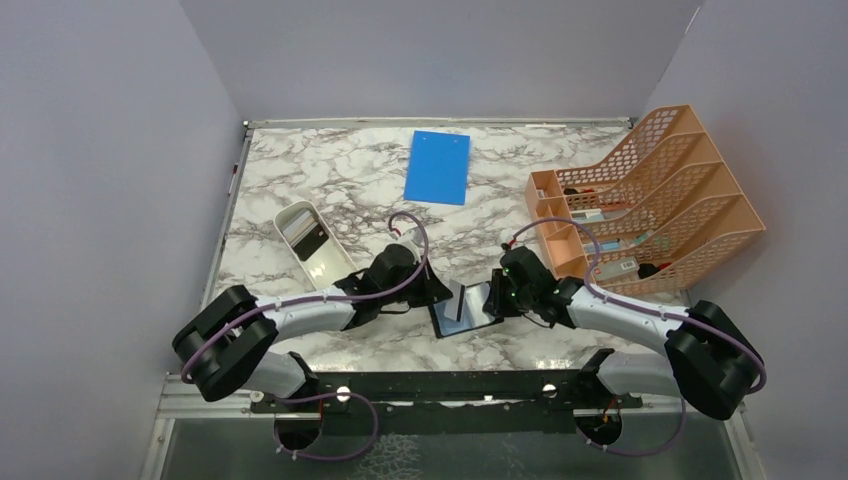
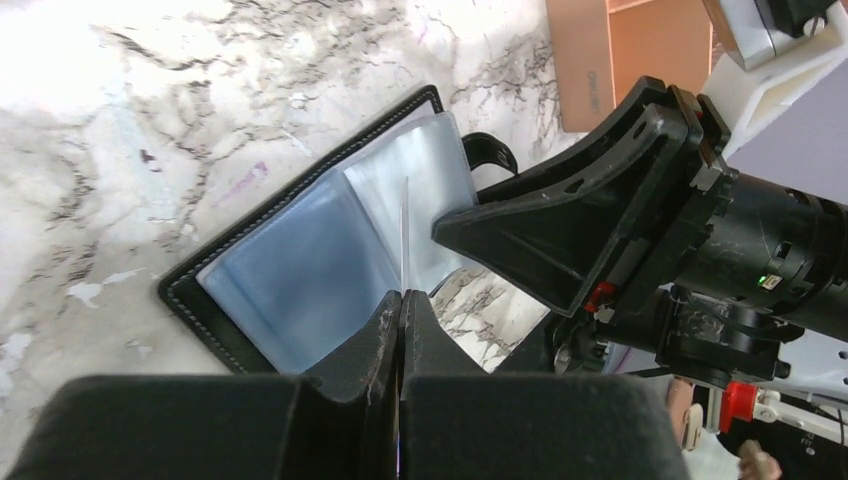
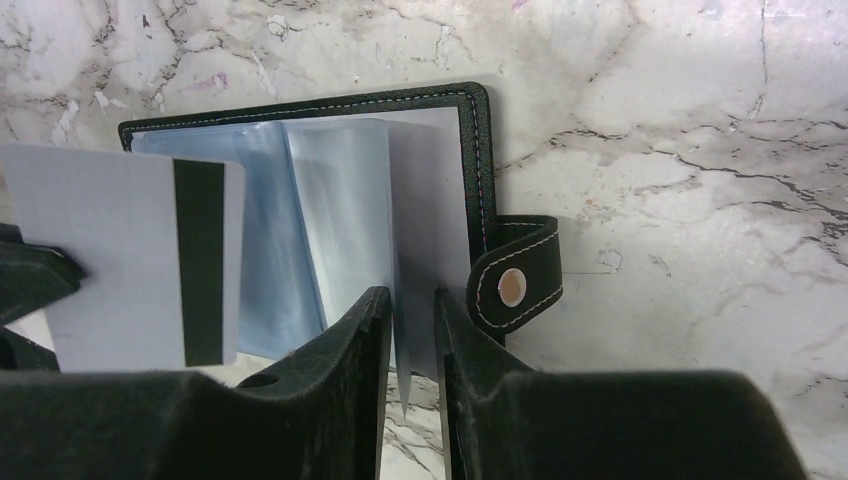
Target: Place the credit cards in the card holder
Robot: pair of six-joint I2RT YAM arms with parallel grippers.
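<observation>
On the marble table the card holder [image 1: 469, 328], dark with white stitching, lies open with clear bluish sleeves [image 3: 265, 215]. A white card with a black stripe [image 3: 120, 240] is pinched by my left gripper, which is shut on it. In the left wrist view this card shows nearly edge-on, above the sleeves. My right gripper stands slightly open at the holder's strap side. The free edge of the top sleeve [image 3: 394, 250] rises between its fingers, close to the left one. Both grippers sit near each other over the holder.
A white tray [image 1: 345, 257] with cards in its upper end stands at the left. A blue sheet [image 1: 437, 168] lies at the back. The orange rack [image 1: 745, 222] with several items fills the right side. Open table lies between sheet and holder.
</observation>
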